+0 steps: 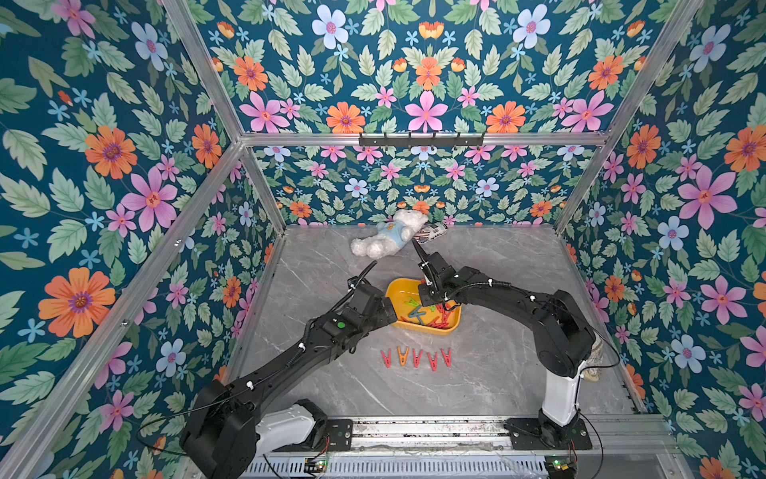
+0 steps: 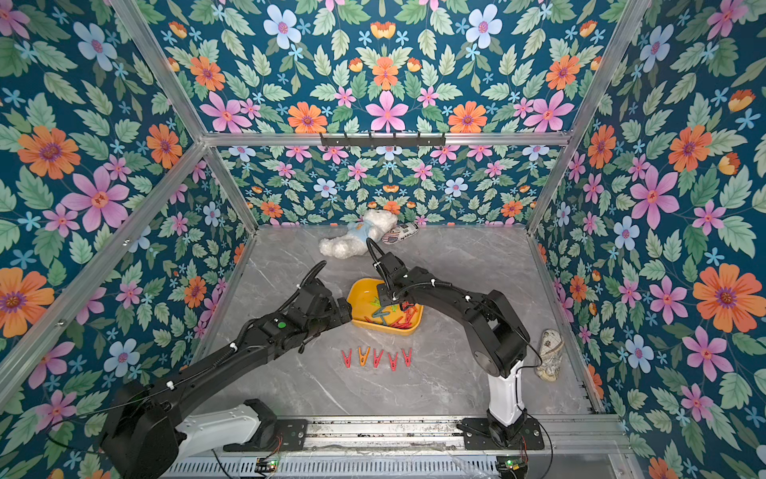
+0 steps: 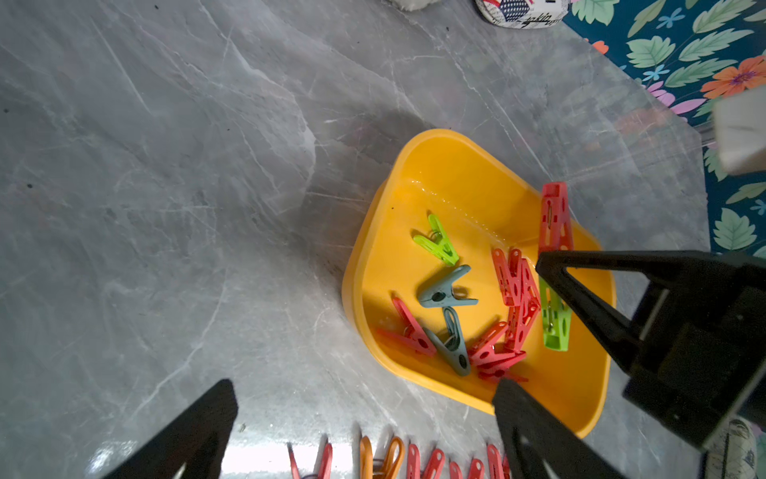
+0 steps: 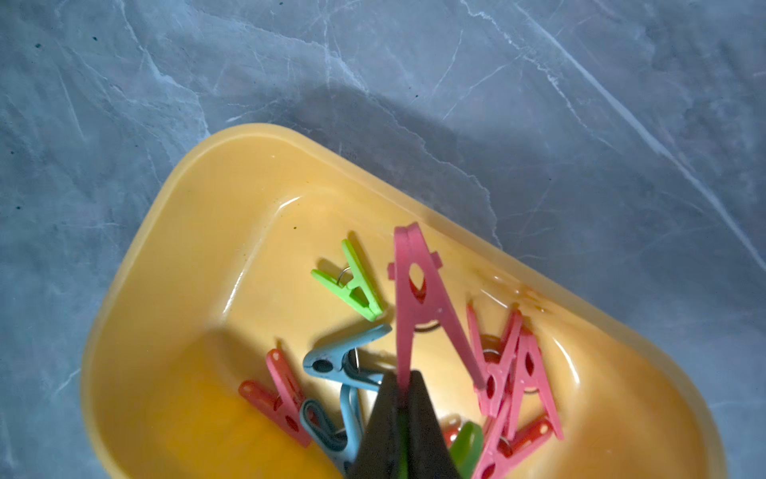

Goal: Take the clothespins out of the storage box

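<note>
A yellow storage box [image 3: 357, 271] holds green, blue and several red clothespins [image 4: 351, 279]. Over it my right gripper is shut on a pink clothespin [image 4: 419, 287] at its tips; a green clothespin [image 3: 556, 327] shows just beneath those fingers, partly hidden. Left of the box, my left gripper stands open with nothing between its fingers. In front of the box a row of red and orange clothespins [image 1: 403, 356] lies on the table.
A white plush toy [image 1: 387, 235] and a patterned item [image 2: 399, 234] lie at the back. A light object [image 2: 549, 355] lies at the right edge. The table's left side is mostly clear.
</note>
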